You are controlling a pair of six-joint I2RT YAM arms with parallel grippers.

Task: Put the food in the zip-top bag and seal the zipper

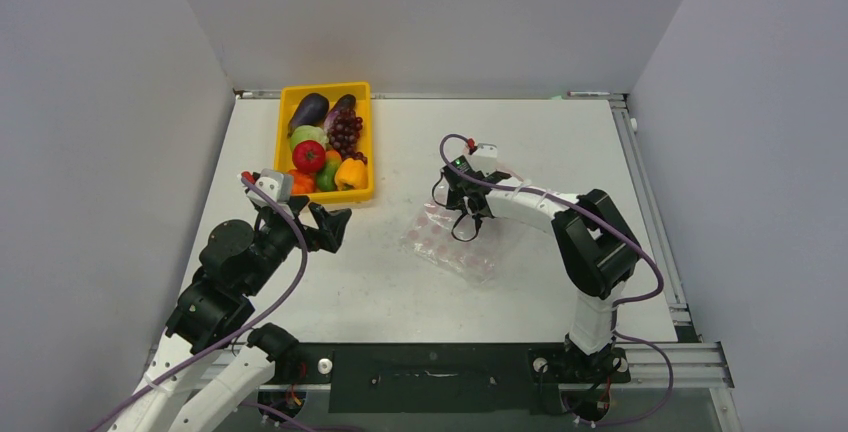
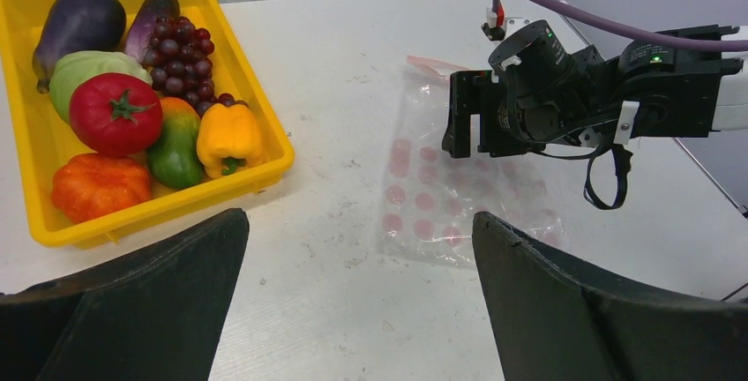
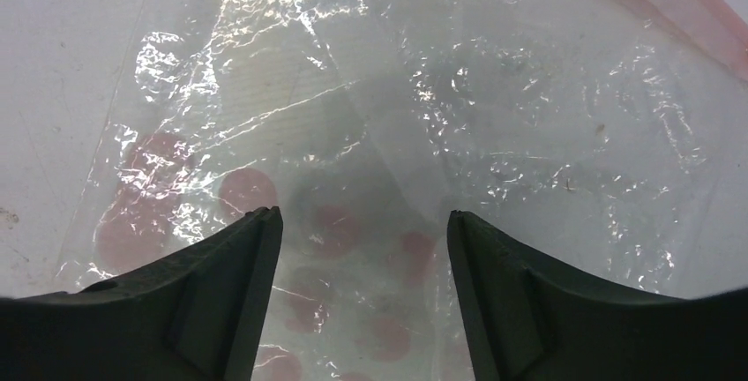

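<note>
A clear zip top bag (image 1: 450, 242) with pinkish dots lies flat on the table, right of the middle; a pink strip (image 3: 679, 6) runs along its far edge. Over the bag hangs my right gripper, its fingers apart, and only the film shows between them. My left gripper stands open and empty near the table's left front. The food lies in a yellow bin (image 2: 256, 99) at the back left: a tomato (image 2: 115, 114), dark grapes (image 2: 181, 59), a yellow pepper (image 2: 228, 138), a green cabbage (image 2: 88, 77), eggplants (image 2: 79, 19) and other vegetables.
Metal rails (image 1: 655, 212) and grey walls border the white table. The front middle of the table (image 1: 390, 302) is bare, as is the strip between bin and bag. The right arm (image 1: 600, 242) reaches in from the front right.
</note>
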